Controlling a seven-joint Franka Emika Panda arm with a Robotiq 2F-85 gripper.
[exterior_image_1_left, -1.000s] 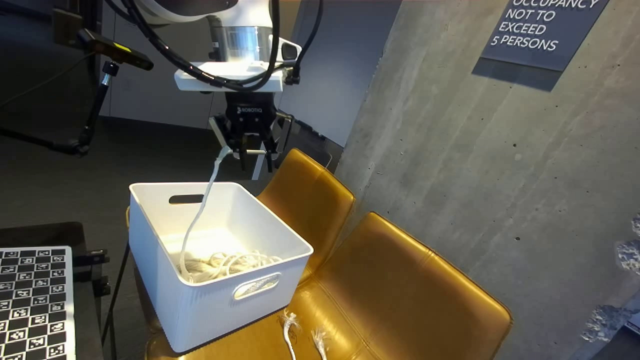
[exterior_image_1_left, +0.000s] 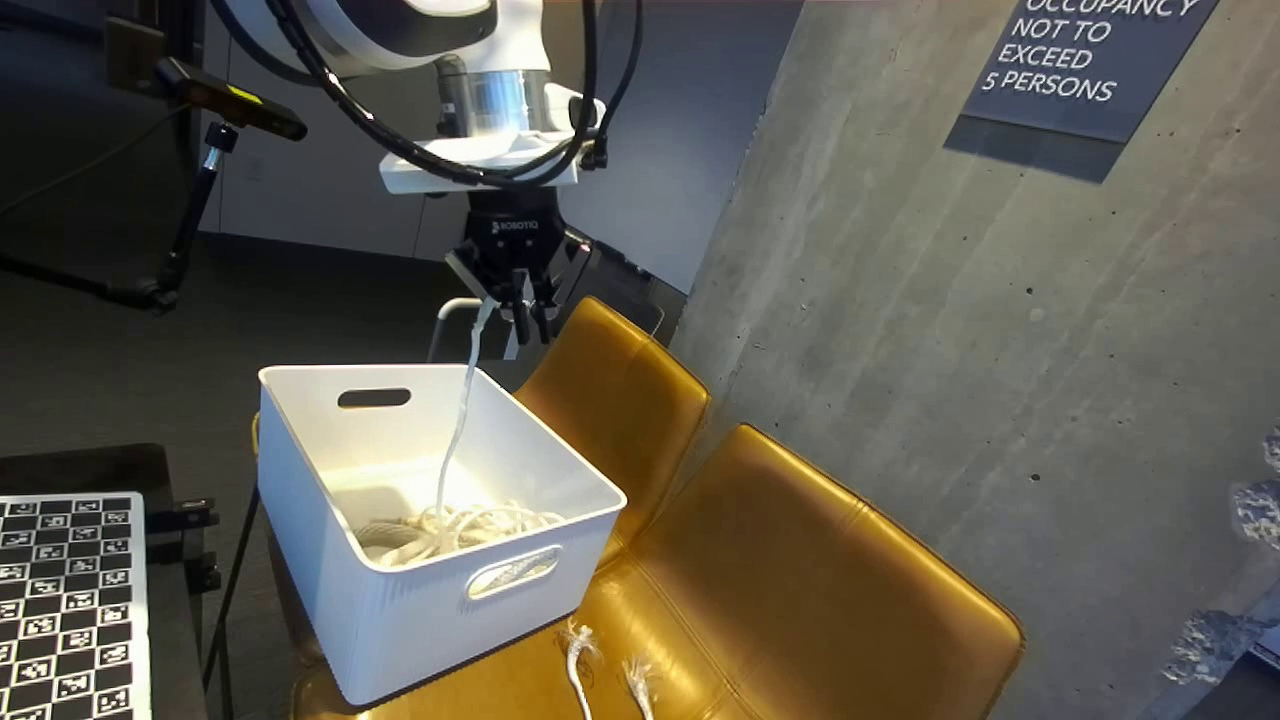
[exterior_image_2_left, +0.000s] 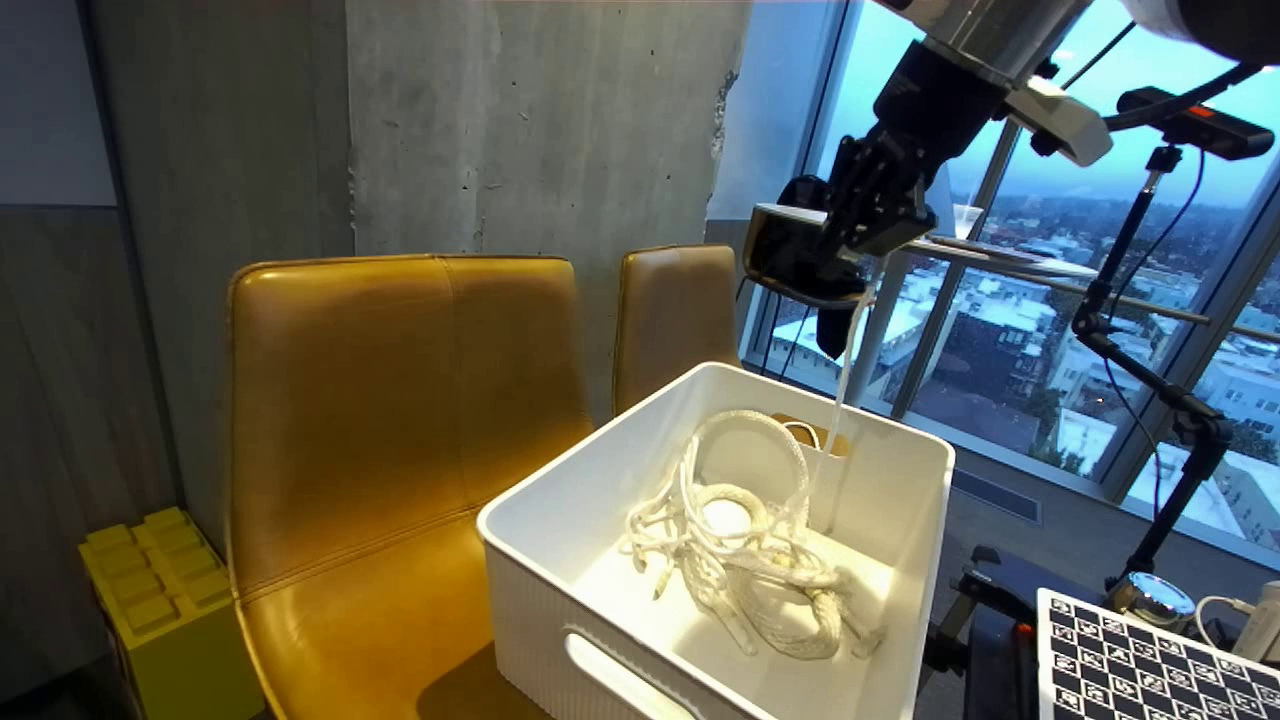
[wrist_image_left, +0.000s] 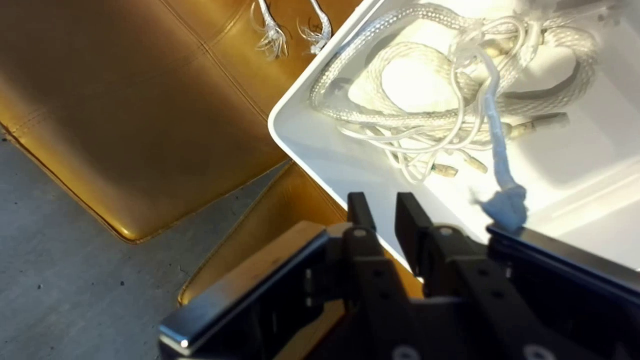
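Note:
Above the white bin (exterior_image_1_left: 314, 546), my gripper (exterior_image_1_left: 534, 326) points down. In the wrist view, a narrow gap shows between the two fingertips of my gripper, with nothing in it. A pale strand (wrist_image_left: 496, 141) rises from the bin, and its frayed upper end touches the outer side of my right-hand finger linkage, outside the fingers. Exterior view 2 also has this strand (exterior_image_2_left: 848, 352) hanging from the gripper into the bin. Tangled white rope (exterior_image_2_left: 768, 564) lies on the bin floor, coiled with thinner cords.
The bin stands on a tan leather chair (exterior_image_1_left: 816, 564), with a second tan chair (exterior_image_1_left: 618, 384) behind it. Two frayed rope ends (wrist_image_left: 273, 39) lie on the seat outside the bin. A checkered board (exterior_image_1_left: 72, 600) and a camera stand (exterior_image_2_left: 1134, 240) are nearby.
In exterior view 1 my gripper has shifted slightly right, and its fingers have drawn closer together. The strand has swung right with it, still hanging from its outer side.

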